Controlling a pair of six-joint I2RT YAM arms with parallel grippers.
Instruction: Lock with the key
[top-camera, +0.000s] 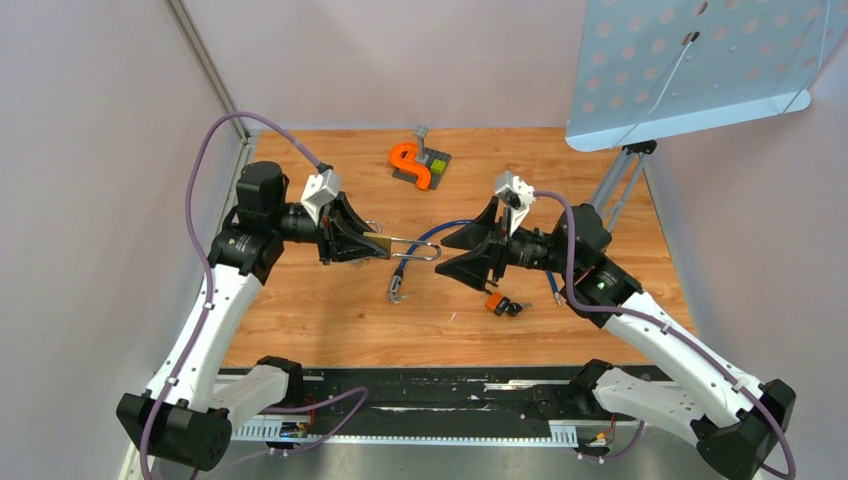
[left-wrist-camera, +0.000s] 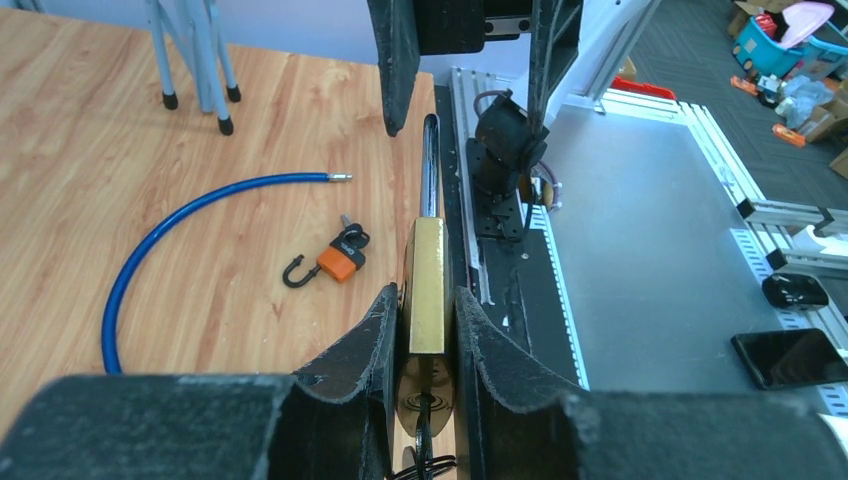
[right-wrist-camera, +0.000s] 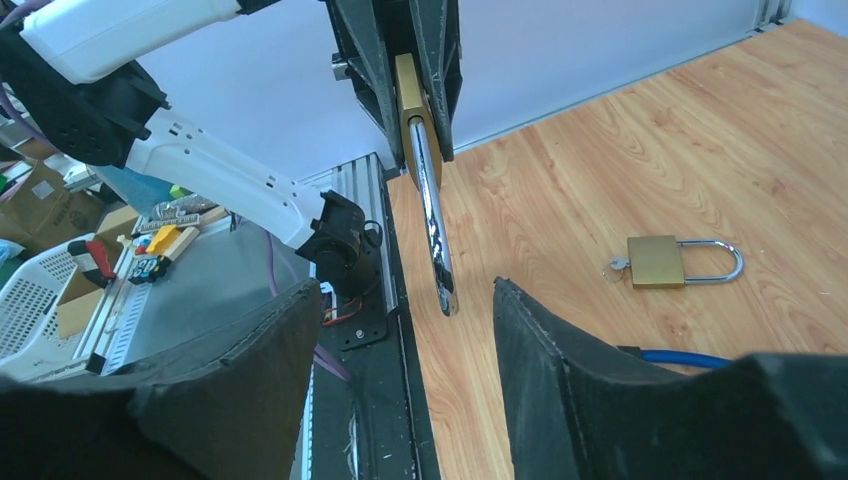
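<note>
My left gripper is shut on a brass padlock (top-camera: 378, 241), held above the table with its steel shackle (right-wrist-camera: 432, 220) pointing toward my right arm. In the left wrist view, the keyhole end of the brass body faces the camera; a thin dark piece and a ring (left-wrist-camera: 432, 465) show there, partly hidden by the fingers. My right gripper is open, and the shackle's far end lies in or close to the gap between its fingers. Whether shackle and body are locked together cannot be told.
A second brass padlock (right-wrist-camera: 655, 262) with a key (right-wrist-camera: 618, 265) lies on the table. Also there are an orange padlock (left-wrist-camera: 342, 262) with its shackle open, a blue cable (left-wrist-camera: 190, 212), an orange clamp-like piece (top-camera: 411, 160) and a tripod (top-camera: 612, 180). The table front is clear.
</note>
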